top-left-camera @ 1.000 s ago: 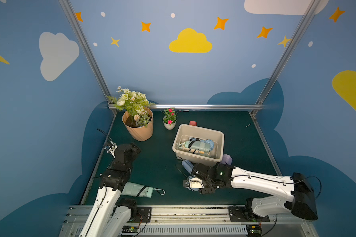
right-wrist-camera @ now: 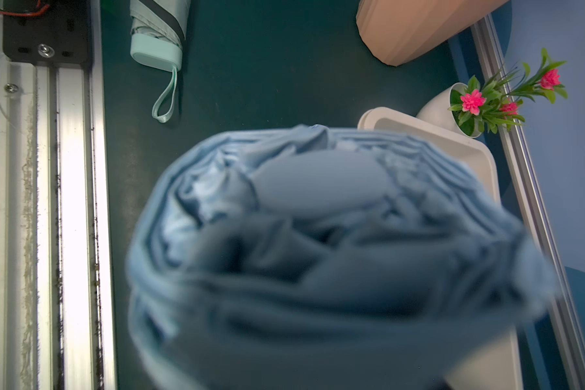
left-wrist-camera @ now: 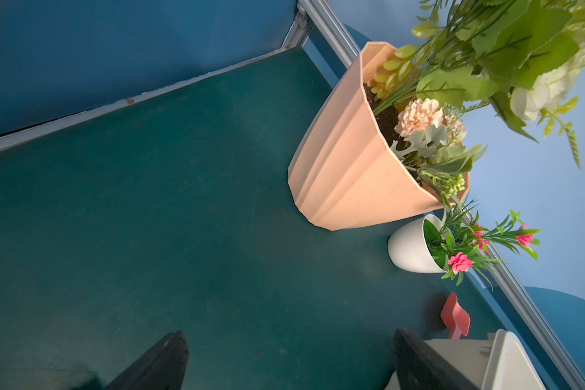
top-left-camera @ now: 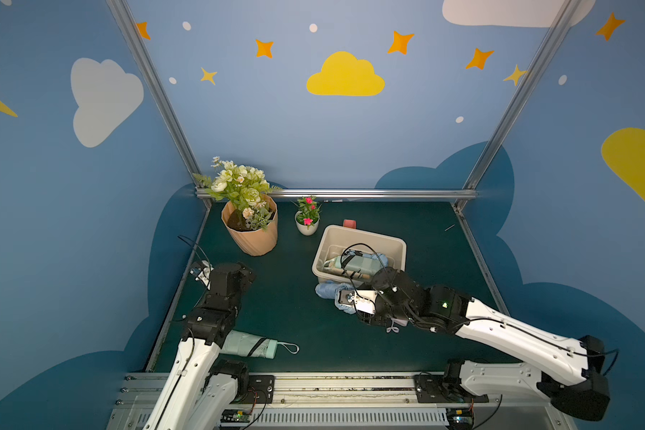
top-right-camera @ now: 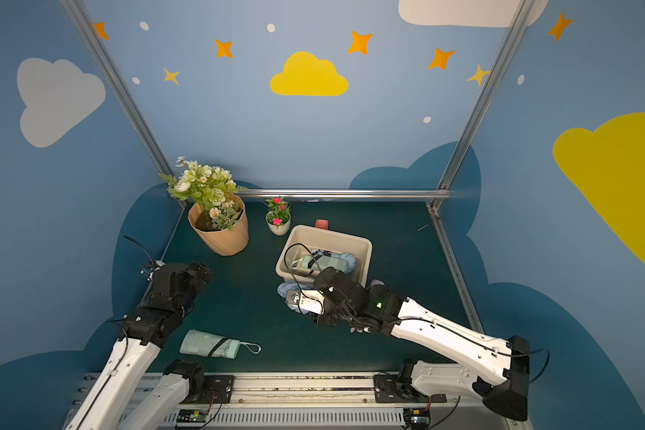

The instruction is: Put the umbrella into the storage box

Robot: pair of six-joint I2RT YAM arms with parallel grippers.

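Note:
A blue folded umbrella [top-left-camera: 328, 289] is held in my right gripper [top-left-camera: 366, 309] at the front side of the beige storage box [top-left-camera: 324, 247]. Its rolled end [right-wrist-camera: 325, 185] fills the right wrist view and hides the fingers. Inside the box lie green and blue umbrellas [top-right-camera: 326, 265]. A mint-green umbrella [top-right-camera: 211, 344] with a wrist loop rests on the table at front left. A lavender umbrella [top-right-camera: 375, 283] shows only partly behind the right arm. My left gripper stands open at the left, its fingers [left-wrist-camera: 165, 360] wide apart with nothing between them.
A large peach flowerpot [top-left-camera: 254, 240] and a small white pot [top-left-camera: 307, 228] stand at back left. A red object [top-left-camera: 349, 223] sits behind the box. Bare table [top-left-camera: 279, 308] lies between the left arm and the box.
My right gripper has moved back toward the box, still holding the blue umbrella, which has turned relative to the table. The left arm has shifted only slightly.

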